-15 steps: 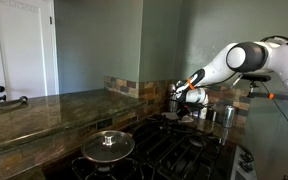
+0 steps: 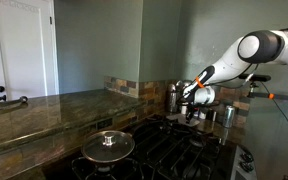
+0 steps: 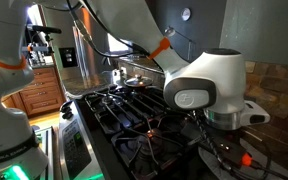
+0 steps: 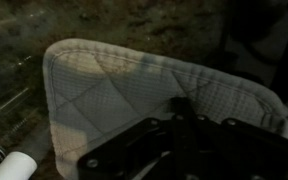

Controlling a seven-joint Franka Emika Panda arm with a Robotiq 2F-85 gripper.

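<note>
A pale quilted potholder (image 4: 114, 95) with a stitched border lies on the dark stone counter in the wrist view. My gripper is over its right part, with the dark fingers low in the picture. The fingers look shut; whether any cloth is pinched between them cannot be made out. In exterior view 1 the gripper (image 2: 188, 108) is low over the counter at the far end of the stove, small and hard to read. The arm covers most of that corner in exterior view 2.
A lidded pan (image 2: 107, 146) sits at the near end of the black stove (image 3: 134, 115). White and dark containers (image 4: 14, 166) stand at the wrist view's lower left. Canisters (image 2: 229, 116) line the back wall. The long counter (image 2: 54, 115) is otherwise clear.
My arm has moved a little lower and to the right in exterior view 1 at the far end of the stove. The lidded pan has stayed put.
</note>
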